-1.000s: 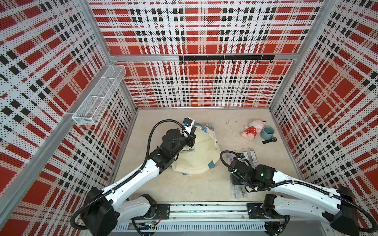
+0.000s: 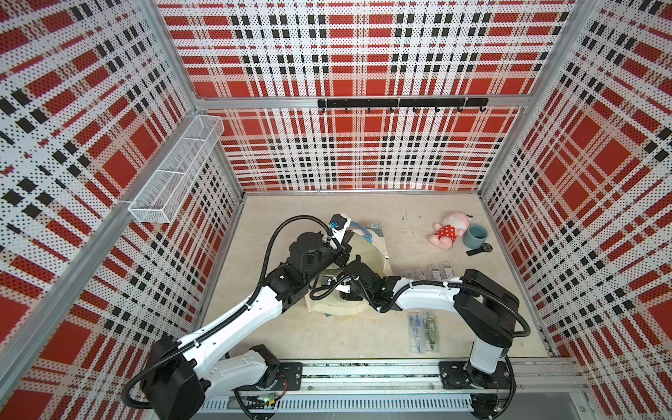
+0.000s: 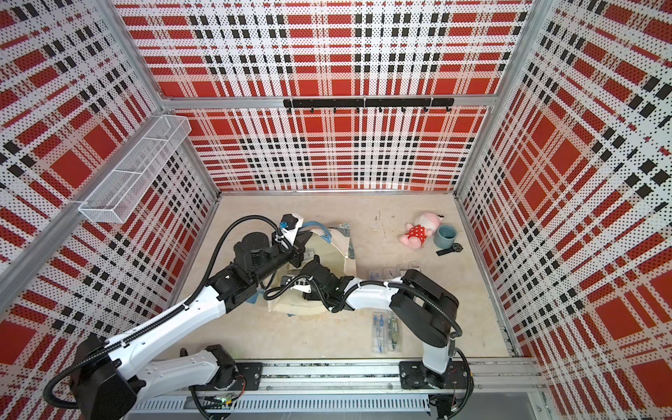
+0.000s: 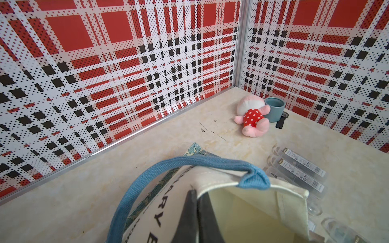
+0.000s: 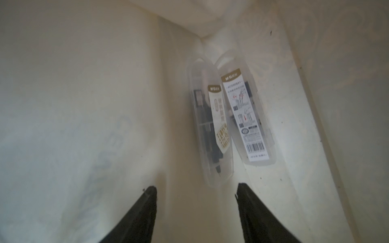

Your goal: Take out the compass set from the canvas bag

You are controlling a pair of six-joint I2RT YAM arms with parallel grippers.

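The cream canvas bag (image 4: pixel 247 210) with a blue handle (image 4: pixel 141 182) lies open in the middle of the table. My left gripper is shut on the bag's rim at the back, holding it up. My right gripper is open inside the bag, nothing between its fingers. Ahead of it, on the bag's bottom, lie two clear M&G cases (image 5: pixel 208 121) side by side with dark items inside, one with a white label (image 5: pixel 245 117).
Several clear cases (image 4: pixel 299 176) lie right of the bag, more (image 2: pixel 423 331) at the front right. A pink plush toy (image 4: pixel 255 121), teal cup (image 4: pixel 274 111) and black watch (image 4: pixel 282 121) stand at the back right.
My right arm has swung left from over the cases at the table's right into the bag's opening. My left arm has barely moved.
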